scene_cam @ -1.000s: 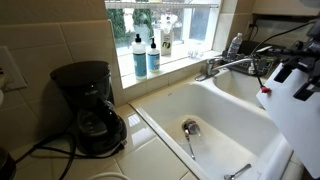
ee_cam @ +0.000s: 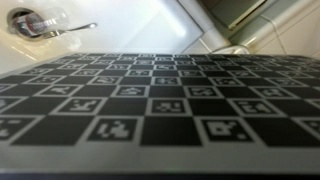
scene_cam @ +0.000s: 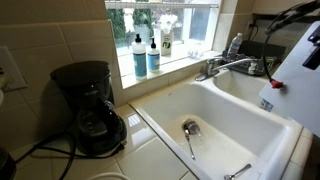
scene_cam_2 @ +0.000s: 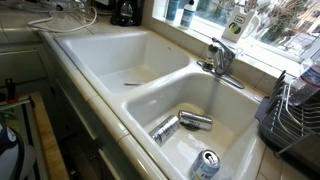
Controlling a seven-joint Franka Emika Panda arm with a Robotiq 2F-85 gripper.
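Note:
A checkerboard calibration board [ee_cam: 165, 100] with small square markers fills the lower part of the wrist view, close to the camera. Its pale side [scene_cam: 295, 92] shows at the right edge of exterior view 1. Dark parts of my arm [scene_cam: 314, 48] come in beside the board there, with a small red piece [scene_cam: 277, 85] near its edge. No fingers can be made out, so how the board is held and whether the gripper is open or shut are hidden.
Below is a white double sink [scene_cam_2: 120, 57]. One basin holds metal utensils [scene_cam: 191, 128]; the other holds cans [scene_cam_2: 206, 165]. A coffee maker [scene_cam: 90, 105] stands left on the tiled counter, soap bottles [scene_cam: 153, 57] on the sill, a dish rack [scene_cam_2: 292, 122] beyond the sink.
In exterior view 1 the pale board has risen and tilted at the right edge, and the dark arm parts have shifted with it. Sink and counter look unchanged.

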